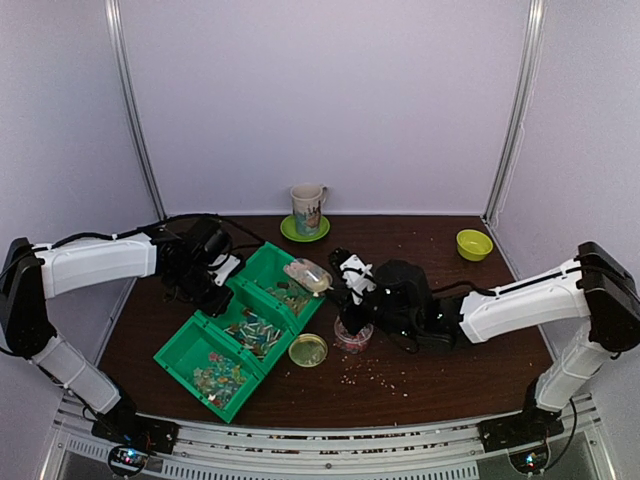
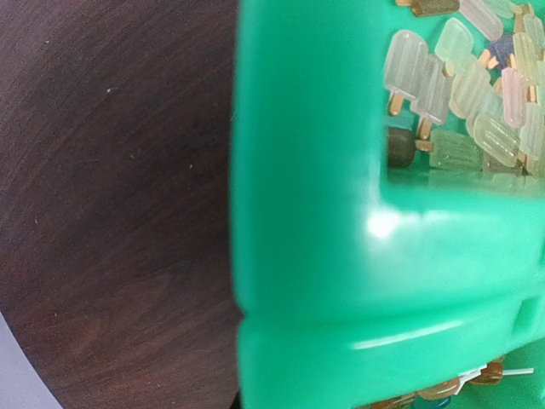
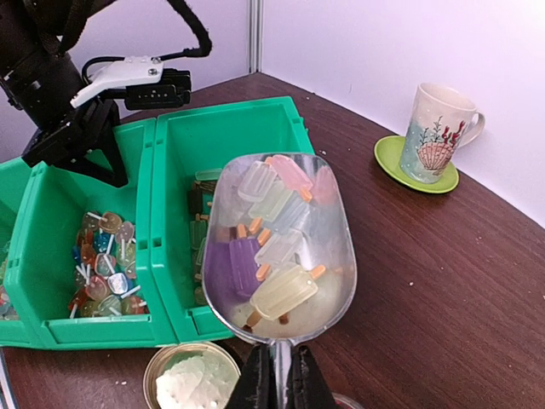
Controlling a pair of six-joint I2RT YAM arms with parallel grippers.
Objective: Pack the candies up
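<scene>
A clear scoop (image 3: 217, 290) loaded with several popsicle-shaped candies (image 3: 283, 290) is held by its handle, my right gripper shut on it. In the top view the scoop (image 1: 308, 275) hangs at the right edge of the green compartment box (image 1: 190, 352), above the table. Popsicle candies (image 2: 456, 81) lie in the far compartment; lollipop-like candies (image 3: 109, 264) fill the middle one. My left gripper (image 1: 217, 308) is shut on the box's left wall; its fingers are almost wholly hidden in the left wrist view. Below the scoop stands a clear jar (image 1: 353, 341), partly covered by the right arm.
A round gold-rimmed container (image 1: 308, 350) with something whitish in it stands beside the box. Crumbs (image 1: 377, 380) are scattered on the table to the right. At the back is a mug (image 1: 307, 205) on a green saucer (image 1: 290, 228); a yellow-green bowl (image 1: 474, 245) stands back right.
</scene>
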